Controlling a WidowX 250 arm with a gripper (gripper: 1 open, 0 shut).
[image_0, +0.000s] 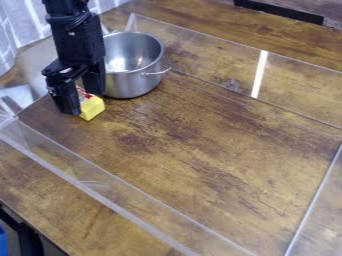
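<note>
My black gripper (67, 84) reaches down from the top left, its fingers beside a yellow block (90, 108) on the wooden table, partly covering it. Whether the fingers are open or closed on the block is unclear. A steel pot (134, 62) with side handles stands just behind and to the right of the block.
Clear plastic panels border the wooden table (214, 160) along the back, front left and right. The middle and right of the table are bare. A dark object (11, 240) sits at the bottom left corner.
</note>
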